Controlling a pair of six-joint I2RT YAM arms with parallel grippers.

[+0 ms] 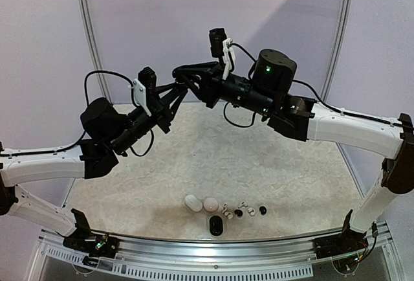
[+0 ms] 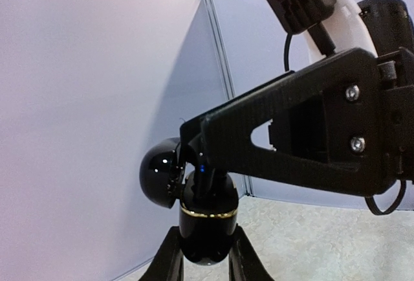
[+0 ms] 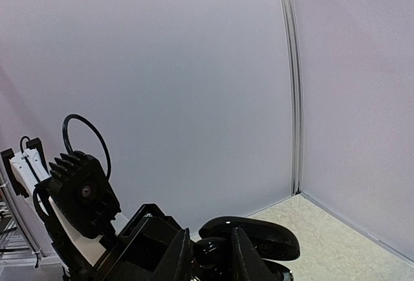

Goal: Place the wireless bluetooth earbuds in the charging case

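Observation:
A glossy black charging case (image 2: 208,229) with a gold band hangs in the air, lid (image 2: 158,171) tipped open, my left gripper shut on its body. My right gripper is over the case's open top, its fingers close round a dark part there; whether an earbud is between them is hidden. In the right wrist view the lid (image 3: 249,229) shows behind those fingertips. In the top view both grippers meet high above the table.
On the table (image 1: 213,151) near the front edge lie a white case (image 1: 193,202), a pink case (image 1: 210,204), a black case (image 1: 216,224) and several small earbuds (image 1: 251,211). The middle of the table is clear.

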